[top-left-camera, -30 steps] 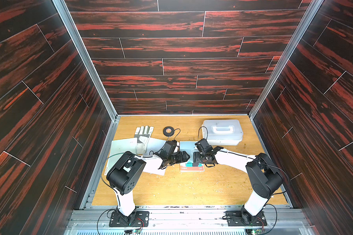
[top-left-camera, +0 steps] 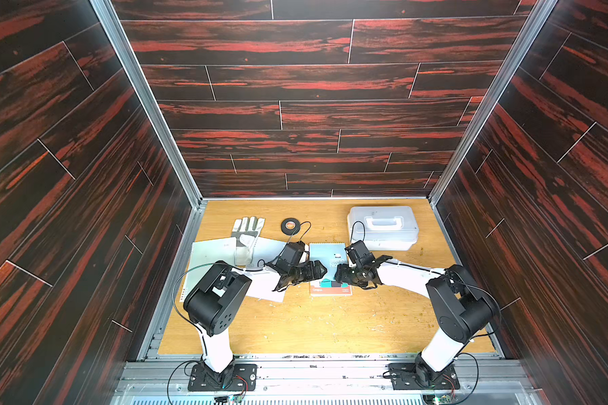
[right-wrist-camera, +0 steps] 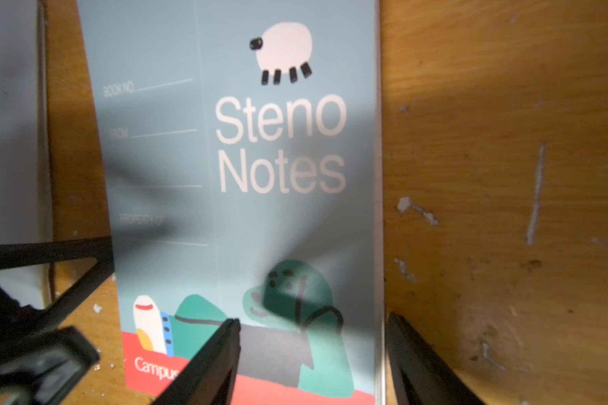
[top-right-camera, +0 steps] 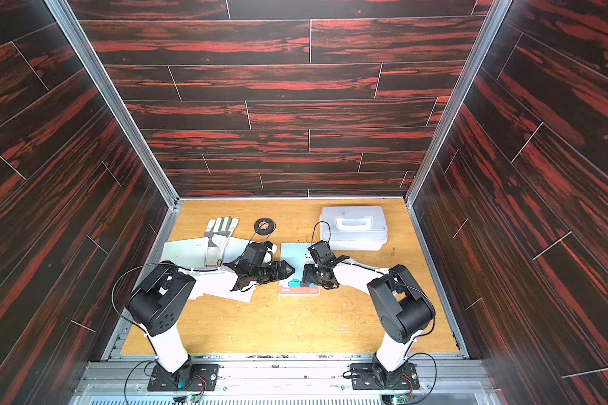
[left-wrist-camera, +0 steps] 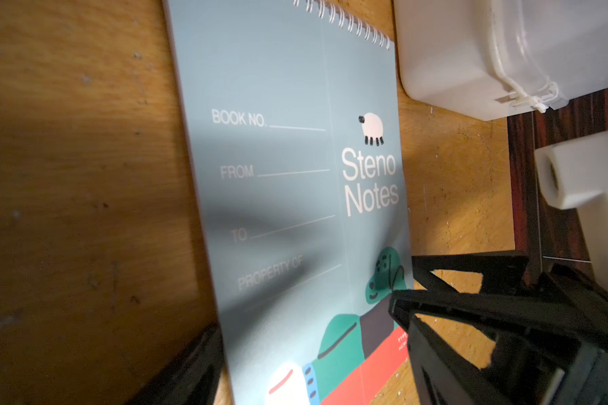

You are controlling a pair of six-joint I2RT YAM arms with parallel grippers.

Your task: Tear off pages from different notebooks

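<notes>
A spiral-topped Steno Notes notebook lies shut on the table, its blue-grey cover facing up with a red band along the bottom. My left gripper stands open over its lower part, one finger by the left edge. From the right, my right gripper is open, its fingers either side of the notebook's right edge: one finger over the cover, the other finger just outside. No page shows between either pair of fingers. Whether the fingertips touch the cover or table I cannot tell.
Further notebooks, a pale green one and a white one, lie at the left, partly under the left arm. A glove, a black tape roll and a clear lidded box stand behind. The front table is clear.
Over the last second my right gripper has shifted right, from over the cover toward the notebook's right edge. The left arm and the notebook look unmoved.
</notes>
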